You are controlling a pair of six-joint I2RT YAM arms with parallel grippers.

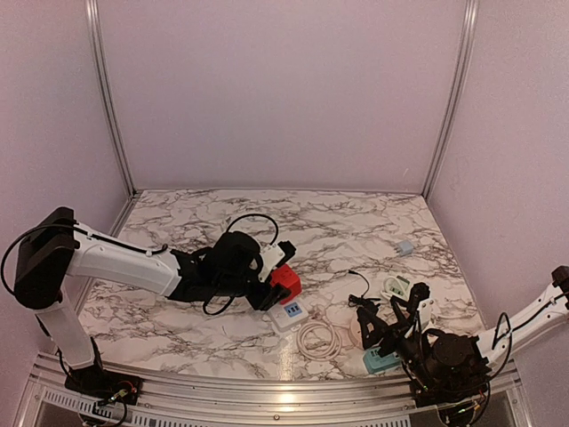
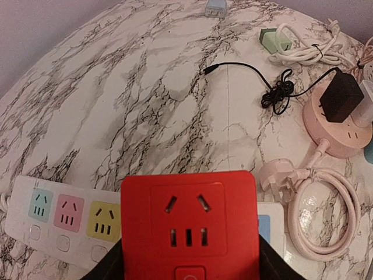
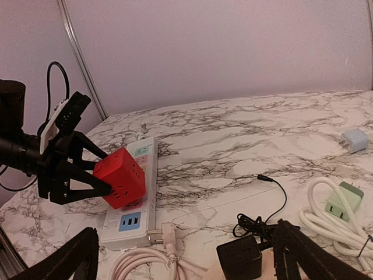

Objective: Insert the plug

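Note:
A red cube socket (image 2: 188, 221) is held by my left gripper, just above a white power strip (image 3: 125, 227) with coloured sockets. The cube's socket face fills the lower middle of the left wrist view. A pale pink plug (image 2: 277, 175) with a coiled cable (image 2: 323, 245) lies beside the strip's near end. My right gripper (image 1: 391, 320) stands open at the lower right, over a pink round socket (image 2: 323, 140) holding a black adapter (image 3: 239, 259).
A black cable (image 2: 278, 93), a green adapter (image 3: 341, 204) with white cable, and a light blue adapter (image 3: 354, 140) lie to the right. The back and centre of the marble table (image 1: 293, 213) are clear.

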